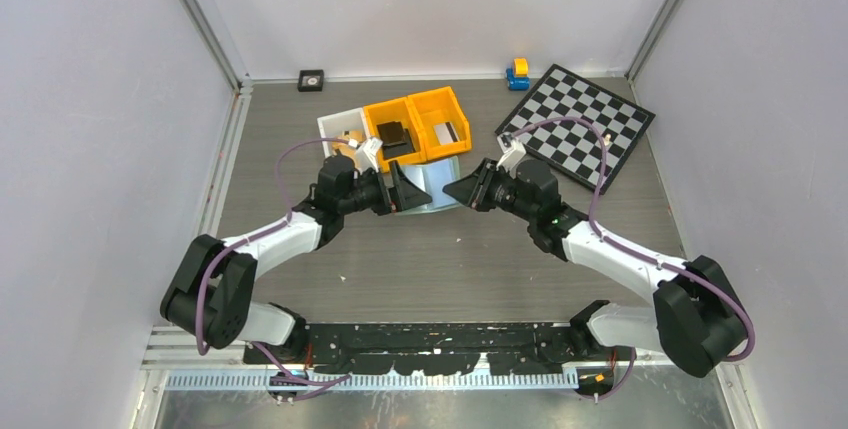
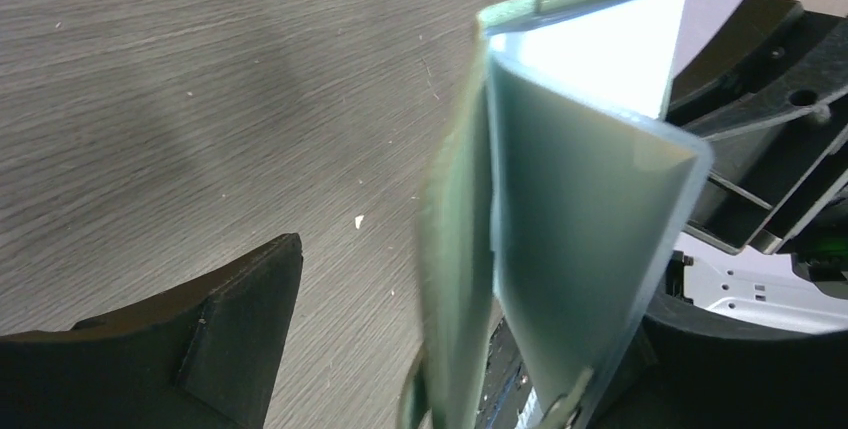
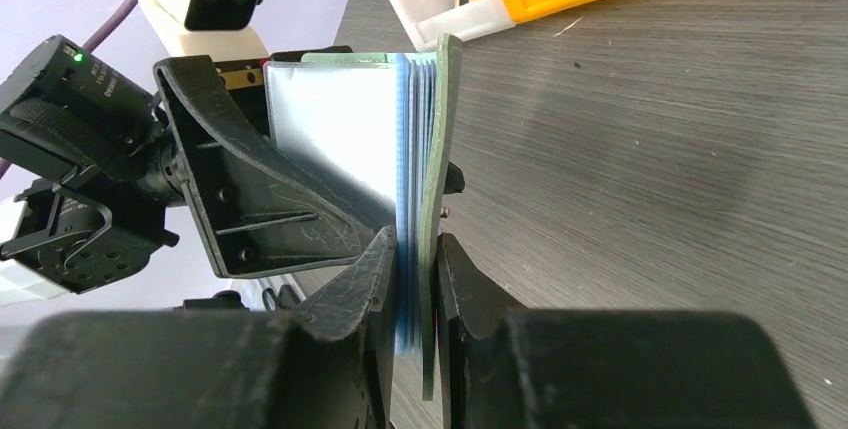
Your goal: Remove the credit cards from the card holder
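The card holder (image 1: 433,184), pale green with clear bluish sleeves, hangs opened out between the two arms in the top view. My right gripper is shut on the sleeves and one cover at its right side. Around the other side stands my left gripper (image 1: 408,195), its fingers part open; in the left wrist view the cover and sleeves (image 2: 590,179) lie between its spread fingers. A white panel (image 3: 330,119) faces the right wrist camera beside a left finger. I cannot tell single credit cards in the sleeves.
Behind the holder are two orange bins (image 1: 457,150), one with flat cards (image 1: 446,133), the other with dark items (image 1: 392,135). A white bin (image 1: 340,119) adjoins them. A checkerboard (image 1: 577,127) lies at the back right. The front table is clear.
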